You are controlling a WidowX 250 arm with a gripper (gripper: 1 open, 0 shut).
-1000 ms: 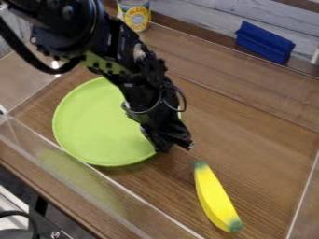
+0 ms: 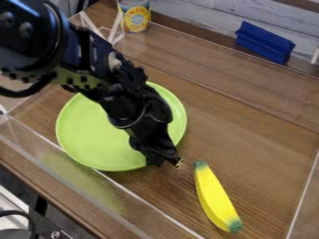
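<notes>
My black gripper (image 2: 163, 157) is low over the right edge of a green plate (image 2: 82, 132), its tip reaching just past the rim onto the wooden table. Its fingers face down and are partly hidden by its own body, so I cannot make out what, if anything, is between them. A yellow toy banana (image 2: 214, 196) with green ends lies on the table to the right of the plate, a short way from the fingertips and apart from them.
A blue object (image 2: 264, 43) stands at the back right against the pale wooden wall, and a can (image 2: 133, 16) at the back. The right of the table (image 2: 243, 112) between the banana and the blue object is clear. Clear strips border the front.
The gripper has shifted slightly downward in the view, and the arm behind it has changed its pose a little. The plate has shifted slightly to the right and toward the front; the banana looks unmoved.
</notes>
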